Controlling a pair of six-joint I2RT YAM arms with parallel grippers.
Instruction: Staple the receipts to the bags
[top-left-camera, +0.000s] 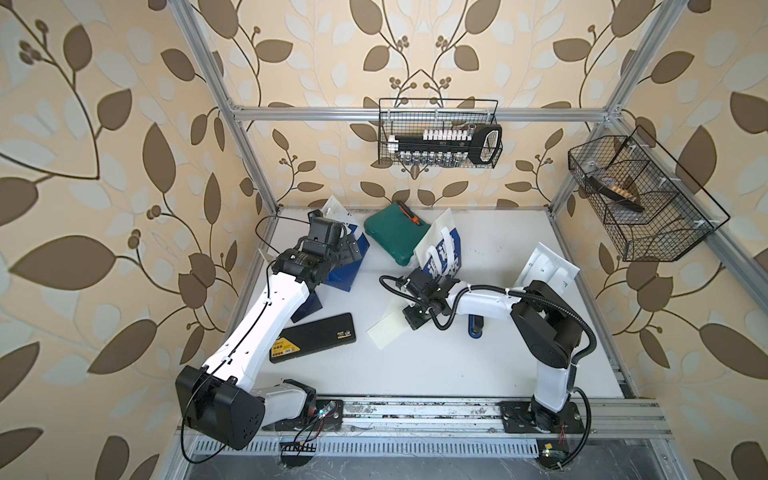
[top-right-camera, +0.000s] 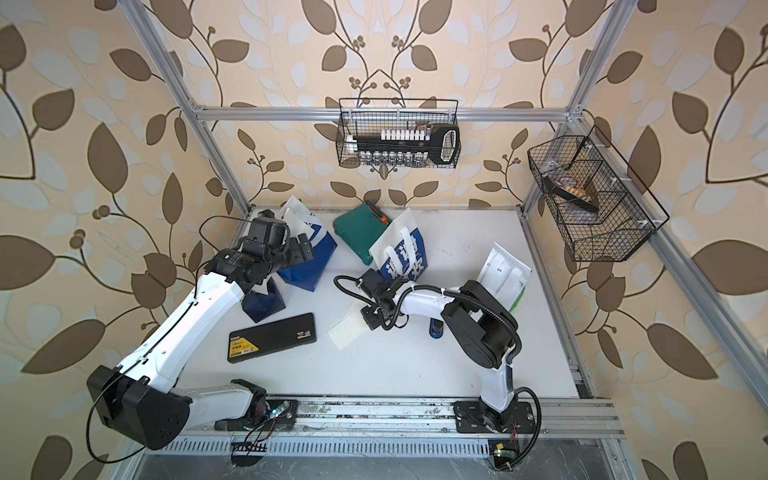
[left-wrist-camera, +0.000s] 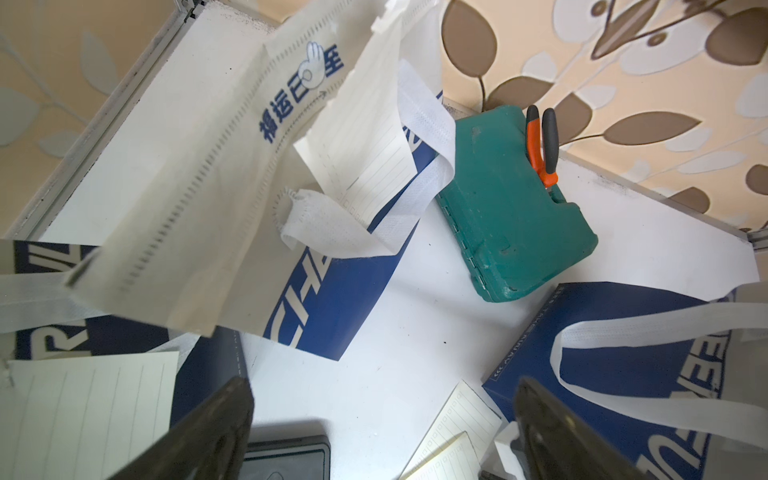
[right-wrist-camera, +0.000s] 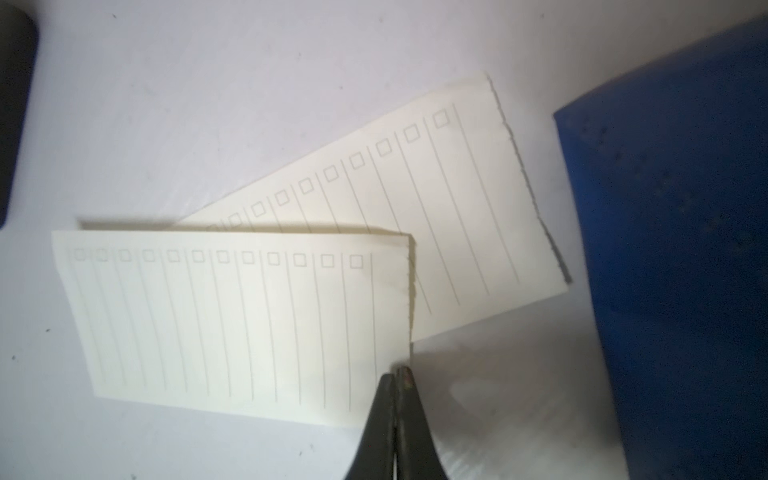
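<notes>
Two lined paper slips overlap on the table: an upper receipt (right-wrist-camera: 232, 320) and a lower receipt (right-wrist-camera: 456, 200) partly under it. The fingertips of my right gripper are together at the upper receipt's right edge near a corner; nothing shows between them. My left gripper is open, over the left side of the table. Ahead of it stands a blue and white bag (left-wrist-camera: 320, 296) with a receipt (left-wrist-camera: 364, 128) at its handle. Another blue bag (left-wrist-camera: 206, 372) at left has a receipt (left-wrist-camera: 88, 408) on it. A third bag (top-left-camera: 444, 248) stands behind my right gripper.
A green case (top-left-camera: 396, 232) with orange-handled pliers lies at the back. A long black box (top-left-camera: 313, 337) with a yellow label sits front left. Under the right arm is a small blue object (top-left-camera: 476, 326), partly hidden. A white bag (top-left-camera: 548, 268) lies at right. The front middle is clear.
</notes>
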